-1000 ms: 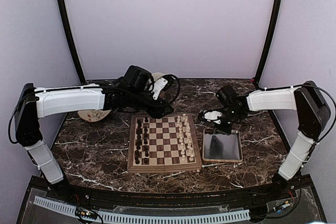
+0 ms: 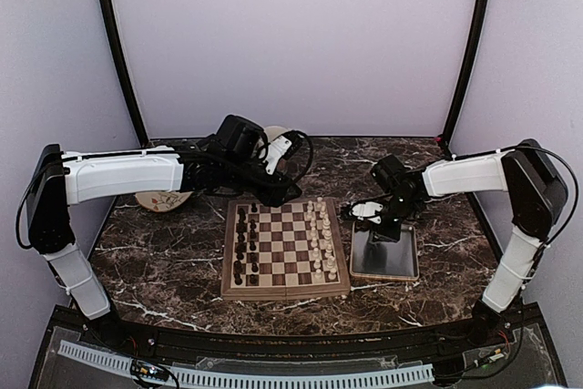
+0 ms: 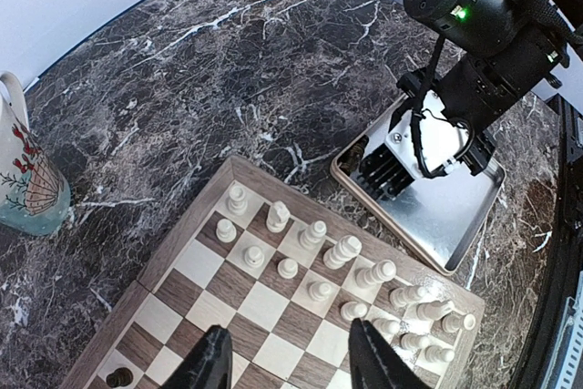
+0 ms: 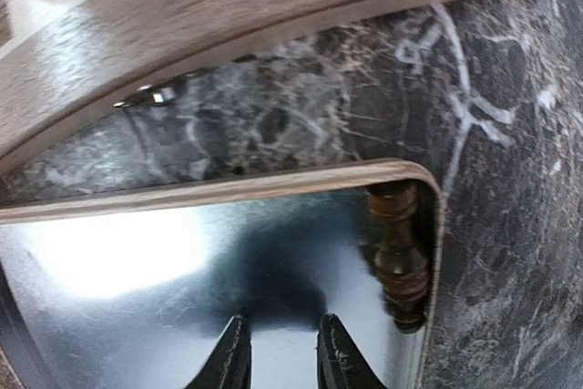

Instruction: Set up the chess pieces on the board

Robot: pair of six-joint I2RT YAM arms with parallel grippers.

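The chess board (image 2: pixel 284 292) carries white pieces (image 2: pixel 316 239) along its right side and dark pieces (image 2: pixel 240 248) along its left. One dark piece (image 4: pixel 397 248) lies on its side in the tray (image 4: pixel 228 189), against the tray's end wall in the right wrist view. Above the tray's interior my right gripper stands part open, nothing between its fingers, with the dark piece off to its right. Over the board's far edge hangs my left gripper, its fingers apart and empty, short of the white pieces.
A patterned jug (image 3: pixel 32 175) stands beyond the board in the left wrist view. The tray sits just right of the board, with a strip of marble table (image 4: pixel 301 107) between them. Much of the marble around the board is bare.
My right gripper has come slightly down and toward the front over the tray. The left arm looks almost still, and the pieces on the board have not moved.
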